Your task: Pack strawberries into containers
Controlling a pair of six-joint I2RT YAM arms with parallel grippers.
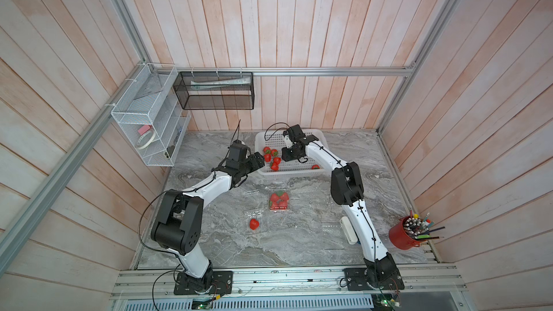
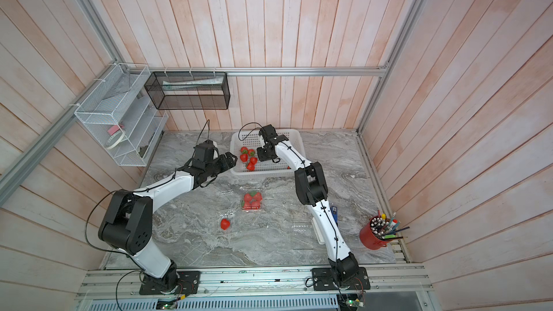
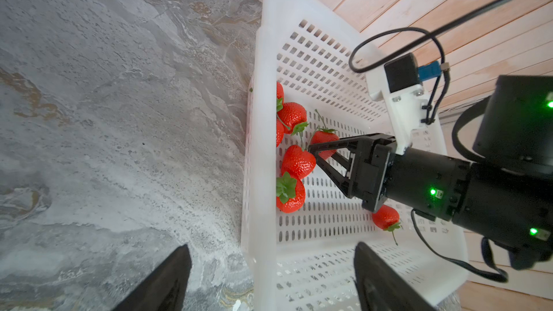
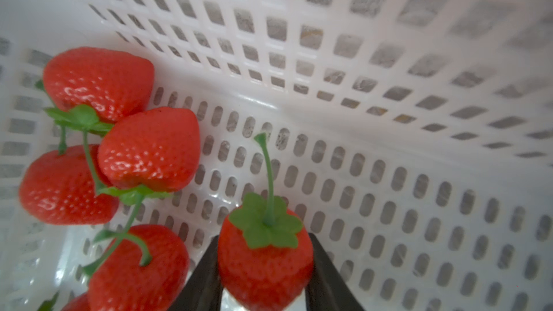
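Note:
In the right wrist view a strawberry (image 4: 265, 267) with a green stem sits between the fingers of my right gripper, shut on it low inside the white basket (image 4: 374, 132). Several other strawberries (image 4: 151, 148) lie close by to its left. One more strawberry (image 3: 386, 217) rests alone at the basket's right side. My left gripper is open and empty, near the basket's left wall. A clear container (image 1: 279, 200) filled with strawberries stands on the counter in front, and a single strawberry (image 1: 253, 224) lies nearer the front edge.
Left of the basket the marble counter (image 3: 126, 138) is bare. A white object (image 1: 349, 230) lies beside the right arm's base, and a red pot (image 1: 403, 235) of pens stands at the far right. Wire shelves (image 1: 151, 115) hang on the left.

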